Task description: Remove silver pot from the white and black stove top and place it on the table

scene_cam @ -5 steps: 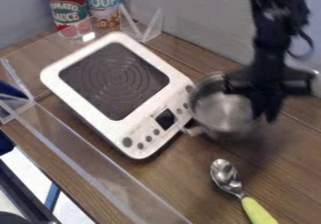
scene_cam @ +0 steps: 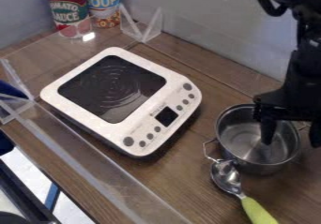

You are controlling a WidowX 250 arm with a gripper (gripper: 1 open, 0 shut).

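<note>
The silver pot (scene_cam: 238, 152) sits upright on the wooden table, to the right of the white and black stove top (scene_cam: 116, 95), with a gap between them. Nothing rests on the stove's dark plate. My black gripper (scene_cam: 291, 136) is over the pot's right side, its fingers spread apart. One finger (scene_cam: 268, 130) shows against the inside of the pot, and the other is by the right image edge. The pot's far right rim is partly hidden behind the gripper.
A spoon with a green handle (scene_cam: 258, 211) lies against the pot's near side. Two cans (scene_cam: 68, 7) stand at the back left. A clear plastic strip (scene_cam: 94, 167) runs along the table's left edge. Bare wood (scene_cam: 170, 167) lies left of the pot.
The pot came away from the stove's right edge toward the near right and is now down beside the spoon.
</note>
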